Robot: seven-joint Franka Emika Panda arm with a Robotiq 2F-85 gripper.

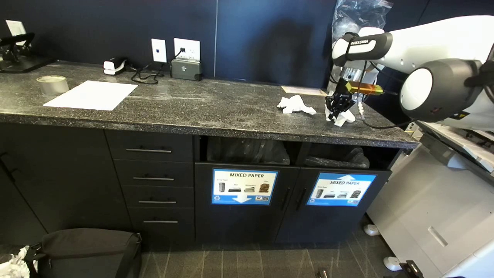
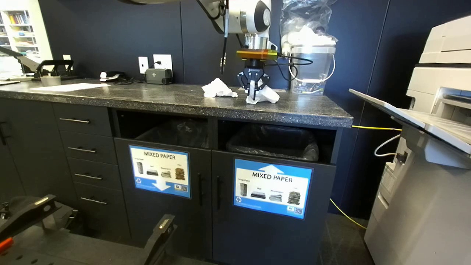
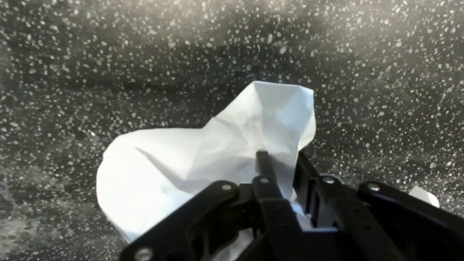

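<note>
My gripper (image 2: 252, 93) points down at the countertop, its fingers narrowed around part of a crumpled white paper (image 2: 267, 95). In the wrist view, a fold of that paper (image 3: 278, 117) rises between the two dark fingertips, which stand a small gap apart; whether they press on it cannot be told. Most of the paper spreads to the left of the fingers and rests on the counter. In exterior view 1, the gripper (image 1: 336, 112) partly hides this paper (image 1: 345, 117). A second crumpled paper (image 1: 296, 105) lies on the counter to the left, apart from the gripper.
Behind the gripper stands a clear bucket (image 2: 313, 66) with a bag on top. Below the counter edge, two open bin slots, both with black liners (image 2: 273, 141), sit above the cabinet doors. A flat white sheet (image 1: 92, 95) and tape roll (image 1: 53, 85) lie far left.
</note>
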